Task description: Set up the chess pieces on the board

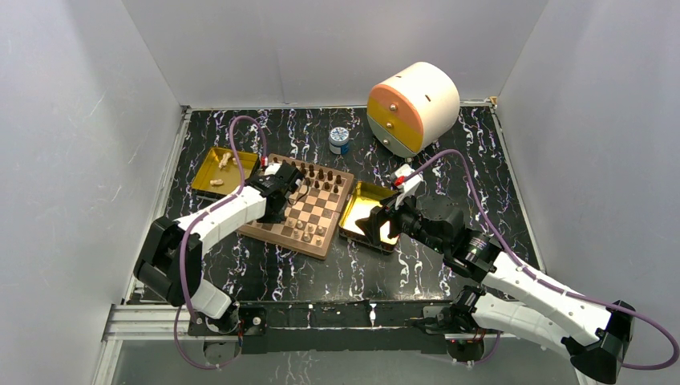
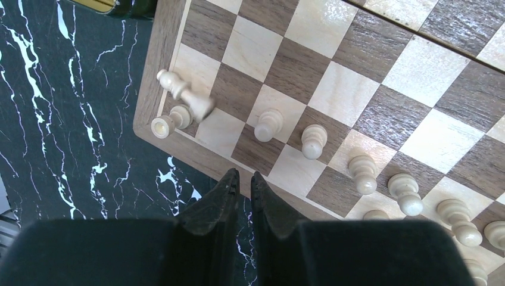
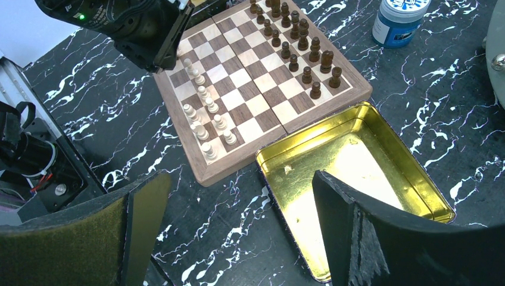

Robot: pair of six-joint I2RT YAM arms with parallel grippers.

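Observation:
The chessboard [image 1: 317,212] carries dark pieces [image 3: 315,90] upright along its back and white pieces [image 3: 208,151] along its front. In the left wrist view, a white piece [image 2: 199,103], blurred, lies tipped in the board's corner beside another white piece [image 2: 162,126] standing upright; others stand on their squares, such as a pawn [image 2: 314,142]. My left gripper is over the left end of the board, its fingertips close together with nothing visible between them; how far open is unclear. My right gripper hangs open and empty above the right gold tray [image 3: 357,167].
A left gold tray [image 1: 207,172] holds a few white pieces. A blue jar [image 3: 396,27] and a round drum with coloured drawers [image 1: 413,108] stand behind. The right gold tray shows no pieces. Bare marble lies in front of the board.

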